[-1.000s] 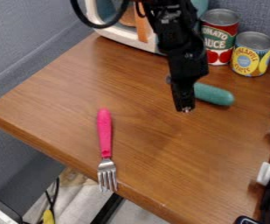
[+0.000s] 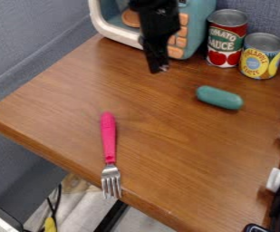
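The black gripper (image 2: 158, 62) hangs at the top centre of the camera view, in front of a teal toy appliance (image 2: 115, 20); whether it is open or shut is too small and dark to tell. Below and to its right, a teal cylinder (image 2: 218, 97) lies on the wooden table (image 2: 82, 104). A pink-handled fork (image 2: 108, 145) lies at the lower left, tines toward the front edge.
A tomato sauce can (image 2: 226, 41) and a yellow can (image 2: 261, 56) stand at the back right. A dark appliance with white knobs (image 2: 279, 190) lines the right edge. The middle of the table is clear.
The gripper has moved up and back, away from the middle of the table and the teal cylinder, which lies where it was.
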